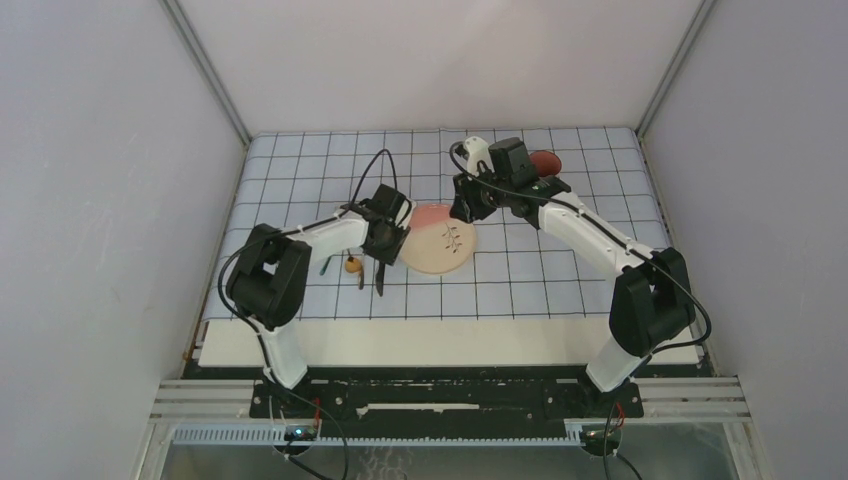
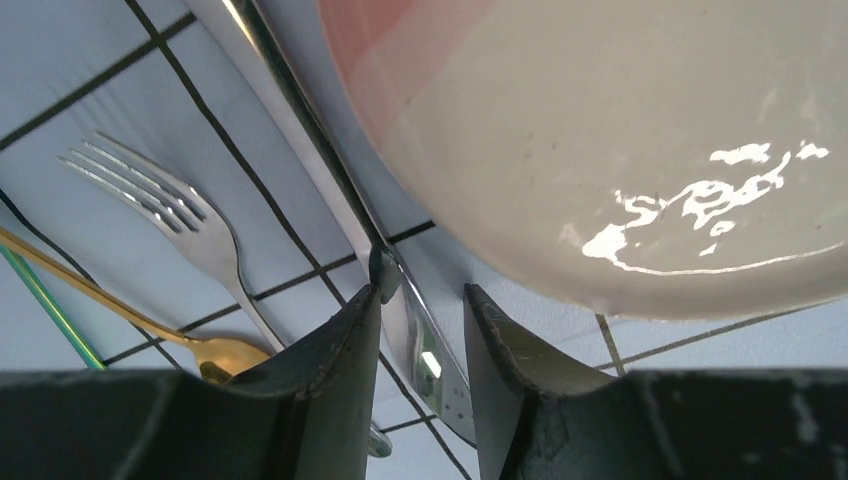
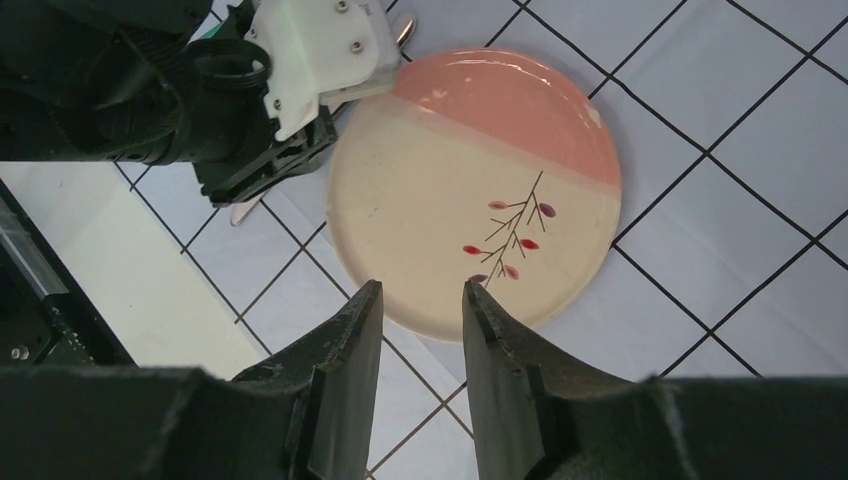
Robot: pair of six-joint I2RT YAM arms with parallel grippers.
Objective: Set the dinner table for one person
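A cream plate with a pink segment and a twig pattern (image 1: pixel 438 248) lies flat on the tiled-pattern cloth, near the middle. Just left of it in the left wrist view is a silver knife (image 2: pixel 300 110), lying along the plate's edge. My left gripper is open low over the knife, whose lower part shows between the fingers. Further left are a silver fork (image 2: pixel 210 240) and a gold spoon (image 2: pixel 140 318). My right gripper hovers above the plate's right side, its fingers apart and nothing between them.
A green-handled utensil (image 2: pixel 50 310) lies beyond the gold spoon. Behind the right arm stands a reddish-brown bowl or cup (image 1: pixel 545 162), partly covered by it. The cloth's right half is mostly bare. In the right wrist view, the left arm (image 3: pixel 290 110) reaches close to the plate.
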